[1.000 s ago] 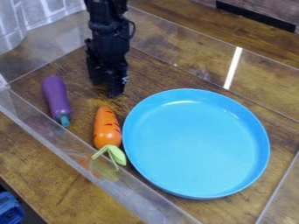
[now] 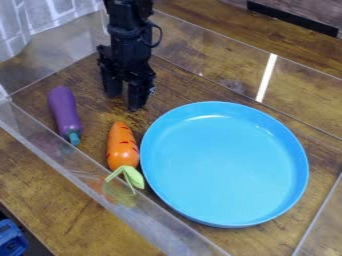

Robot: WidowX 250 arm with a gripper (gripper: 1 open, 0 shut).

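A black robot gripper (image 2: 126, 86) hangs low over the wooden table at the upper left, behind the vegetables. Its fingers are dark and small, so whether it is open or shut is unclear. A purple eggplant (image 2: 64, 112) lies left of the gripper, nearer the front. An orange toy carrot (image 2: 122, 143) with pale green leaves lies below the gripper, just left of a large round blue plate (image 2: 225, 160), which looks empty.
Clear plastic walls enclose the work area. A blue object (image 2: 10, 238) sits outside at the lower left corner. Bare wood (image 2: 227, 75) lies behind and right of the plate.
The gripper has shifted very slightly; the eggplant, carrot and plate have not moved.
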